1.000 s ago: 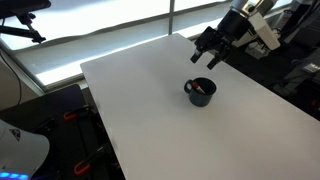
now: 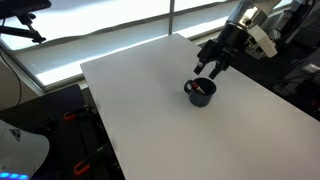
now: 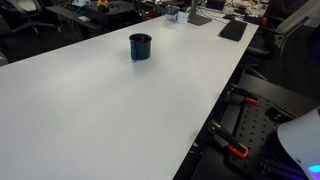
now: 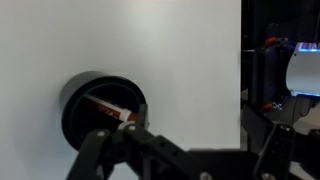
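Observation:
A dark mug (image 2: 202, 94) stands upright on the white table, its handle toward the left in exterior view 1. Inside it leans a slim marker-like object (image 4: 103, 106) with a white body and orange-red part, clearest in the wrist view. Over the far side of the mug hangs my gripper (image 2: 205, 73), fingers pointing down and spread. In the wrist view the gap between the fingers shows only bare table, and the mug lies left of it, partly behind one finger. Exterior view 2 shows the mug (image 3: 140, 46) clear of the gripper.
Around the mug the white table (image 2: 150, 110) is bare, with wide free room toward the near side. A white robot-like part (image 2: 20, 150) and dark frame stand beyond the table's left edge. Clutter lies past the far edge in exterior view 2.
My gripper has moved slightly right and down, closer to the mug in exterior view 1. The mug and its contents have stayed put.

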